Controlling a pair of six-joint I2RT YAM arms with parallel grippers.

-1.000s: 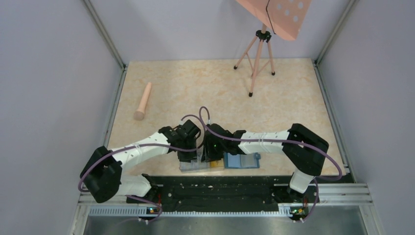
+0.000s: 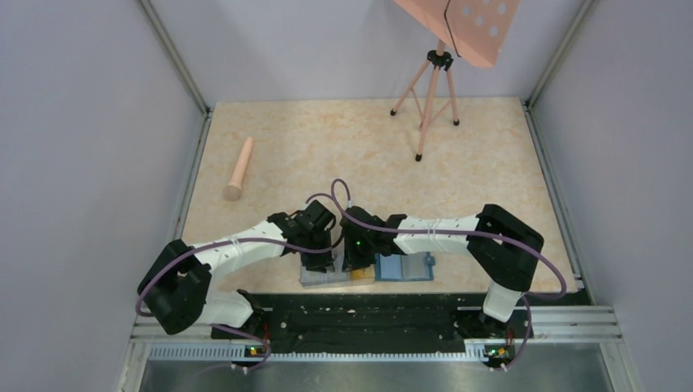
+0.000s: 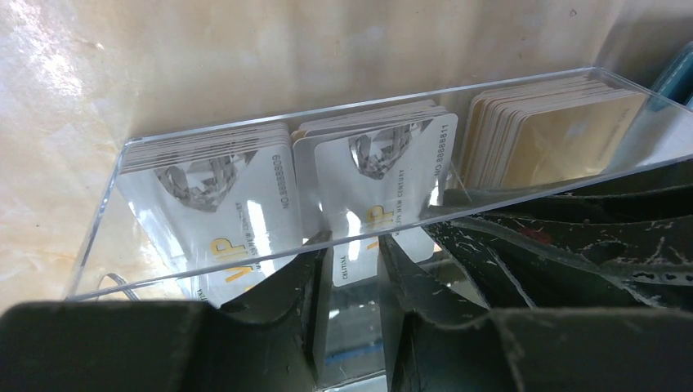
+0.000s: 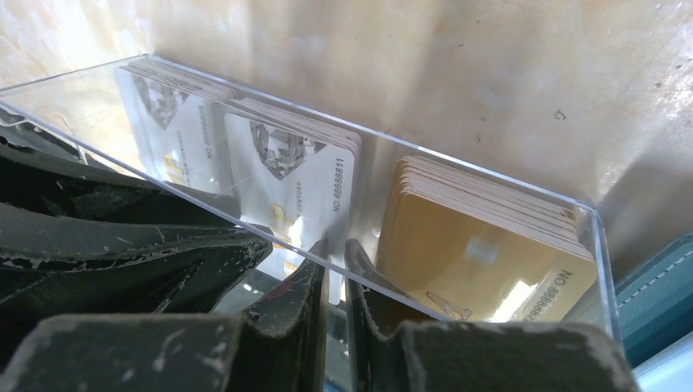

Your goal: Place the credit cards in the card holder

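Note:
A clear box (image 3: 172, 128) holds three stacks of cards side by side. Two stacks have white-silver cards (image 3: 212, 188) with a diamond picture; gold cards (image 4: 490, 261) fill the third. My left gripper is part open at the middle stack, the lower end of its front card (image 3: 384, 175) showing between the fingertips. At that same stack, my right gripper is open by only a narrow gap, with the card's lower corner in line with it. Whether either gripper touches the card, I cannot tell. The blue card holder (image 2: 404, 267) lies spread on the table, right of the box.
Both arms meet closely over the box, and each wrist view shows the other gripper's dark body beside the front wall. A beige rod (image 2: 239, 169) lies at the back left. A pink tripod (image 2: 429, 98) stands at the back right. The table's middle is clear.
Over the last second the left gripper has shifted slightly to the right. My right gripper has also moved slightly to the right, its elbow a little inward. Box and card holder look unmoved.

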